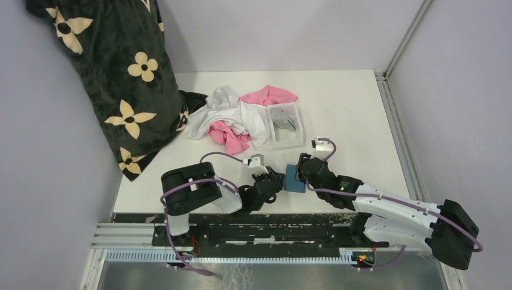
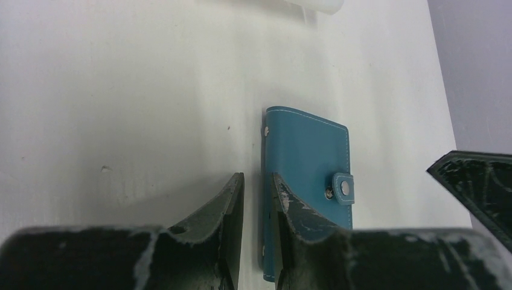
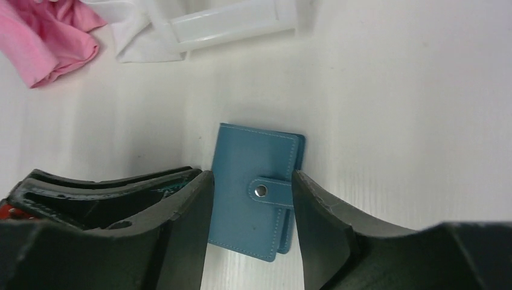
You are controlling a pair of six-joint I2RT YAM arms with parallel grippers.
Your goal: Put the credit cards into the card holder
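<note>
A teal card holder (image 1: 293,178) with a snap strap lies on the white table between my grippers. In the left wrist view its left edge is at my left gripper, whose fingers stand close together at that edge; what is between them is hard to see. My right gripper is open above the holder (image 3: 241,217), its fingertips framing the strap. Grey card-like pieces (image 1: 282,119) sit in a clear plastic tray (image 1: 300,127) behind.
Pink and white cloths (image 1: 235,121) are heaped left of the tray. A dark patterned blanket (image 1: 121,90) covers the far left. The table's right side is clear.
</note>
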